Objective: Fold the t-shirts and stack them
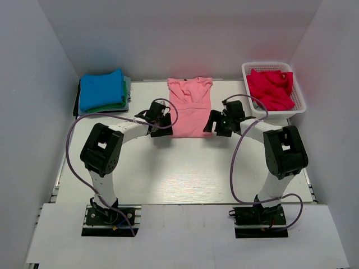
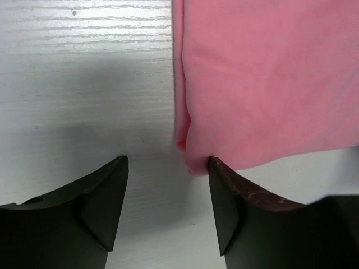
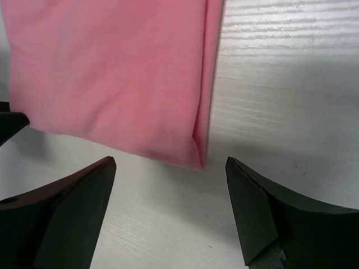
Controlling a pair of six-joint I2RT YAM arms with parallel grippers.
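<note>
A pink t-shirt (image 1: 190, 115), folded into a narrow upright strip, lies at the back middle of the table. At its lower left corner is my left gripper (image 1: 170, 126), its fingers apart. In the left wrist view the shirt's corner (image 2: 197, 162) reaches to the right finger (image 2: 221, 185), and the gap beside it shows bare table. My right gripper (image 1: 208, 128) stands open at the lower right corner. In the right wrist view that shirt corner (image 3: 193, 159) lies just ahead of the spread fingers, with nothing gripped.
Folded blue, green and grey shirts (image 1: 102, 92) are stacked at the back left. A white basket (image 1: 245, 69) with a crumpled red shirt (image 1: 271, 89) stands at the back right. The table front (image 1: 179, 174) is clear.
</note>
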